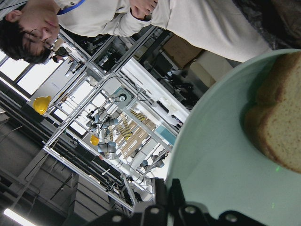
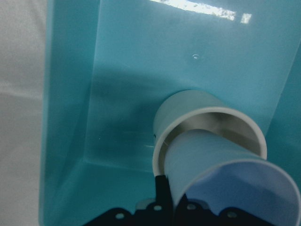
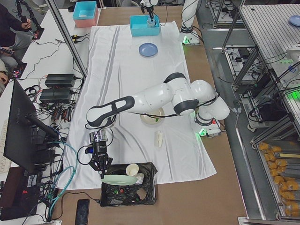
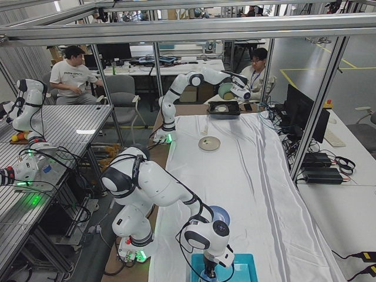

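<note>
My left gripper (image 3: 102,169) is shut on the rim of a pale green plate (image 3: 119,179), held steeply tilted over the black-lined bin (image 3: 129,200); in the left wrist view a slice of bread (image 1: 277,113) rests against the plate. A cream cup (image 3: 132,169) is in the bin. At the far end my right gripper is shut on a light blue cup (image 2: 207,160), which sits inside a white cup (image 2: 181,106) in the blue box (image 2: 122,52).
A blue plate (image 3: 148,49) and a cream plate (image 3: 152,119) lie on the white cloth, along with pale strips (image 3: 159,138). A person (image 4: 258,79) sits beyond the bin. Much of the cloth is clear.
</note>
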